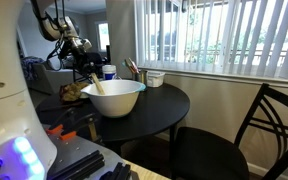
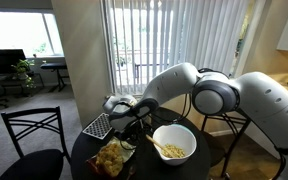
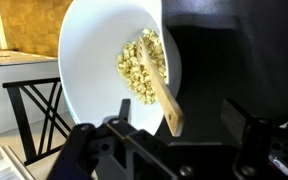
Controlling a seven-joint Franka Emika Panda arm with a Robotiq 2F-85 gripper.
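A white bowl (image 3: pixel 89 55) holds small pale pieces (image 3: pixel 141 80) at its bottom. A wooden utensil (image 3: pixel 162 92) leans in the bowl, its handle sticking out over the rim. My gripper stands open, its dark fingers well apart. In the wrist view the handle's end appears between them, nearer the left finger (image 3: pixel 117 134); I cannot tell how close it is in depth. Exterior view 1 has the bowl (image 1: pixel 114 100) near the round table's front edge, with the handle (image 1: pixel 97 86) tilted up at its left side. In exterior view 2 the bowl (image 2: pixel 174 142) is right of the gripper.
On the black table (image 1: pixel 166 107) stand a cup of utensils (image 1: pixel 135 72), a white box (image 1: pixel 155 79) and a blue-and-white mug (image 1: pixel 109 72). A golden-brown bundle (image 2: pixel 112 157) lies left of the bowl. A black chair (image 1: pixel 209 152) stands beside the table. The table's right side looks clear.
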